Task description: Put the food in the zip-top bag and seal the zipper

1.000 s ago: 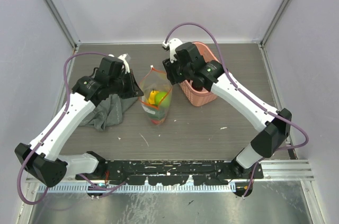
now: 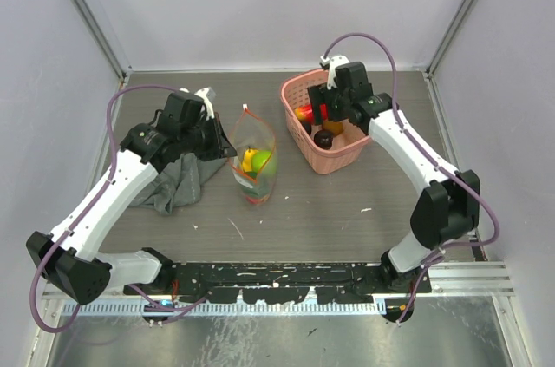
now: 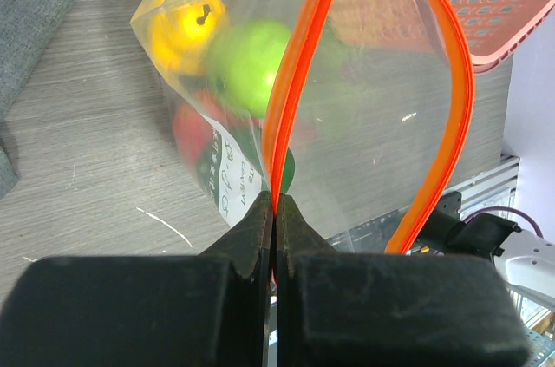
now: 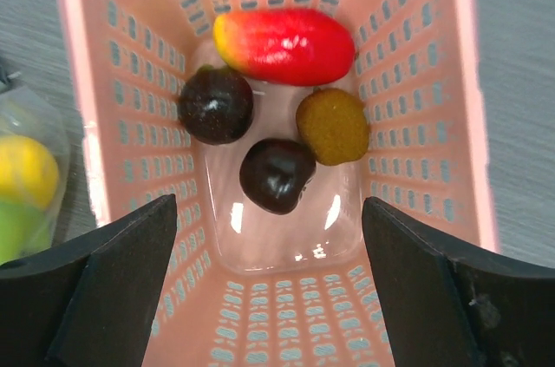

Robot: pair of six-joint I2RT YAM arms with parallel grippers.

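Observation:
The clear zip top bag point(image 2: 250, 133) stands with its orange-trimmed mouth spread wide. Inside it are a yellow fruit point(image 3: 184, 30), a green fruit point(image 3: 250, 68) and something red point(image 3: 192, 133) lower down. My left gripper is shut on the bag's orange edge point(image 3: 299, 72). My right gripper is over the pink basket point(image 4: 468, 107), its fingers apart with nothing between them. Below it in the basket lie a red and yellow food piece point(image 4: 290, 46), a dark round one point(image 4: 215, 105), another dark one point(image 4: 277, 176) and a brown one point(image 4: 333, 126).
A grey cloth point(image 2: 178, 183) lies on the table left of the bag. Between the bag and the basket is a narrow strip of bare table, and the front middle of the table point(image 2: 303, 219) is clear.
My right arm has swung right, from beside the bag's mouth to over the basket, uncovering more of the food there. The left arm and the bag have stayed nearly still.

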